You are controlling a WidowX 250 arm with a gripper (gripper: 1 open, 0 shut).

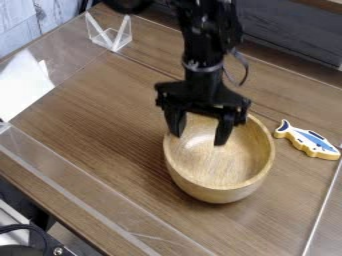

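Observation:
A black gripper [202, 122] hangs open over the left rear part of a round wooden bowl [219, 176], its fingertips just above or at the rim. I see nothing held between the fingers. The bowl's visible interior looks empty. A fish-shaped toy [307, 139], yellow-edged with blue and white, lies to the right of the bowl, behind it.
The left and front of the wooden table [94, 130] are clear. A clear plastic stand [111, 34] is at the back left, and white sheets [20, 85] are at the left edge. A dark cable [30, 235] runs at the bottom left.

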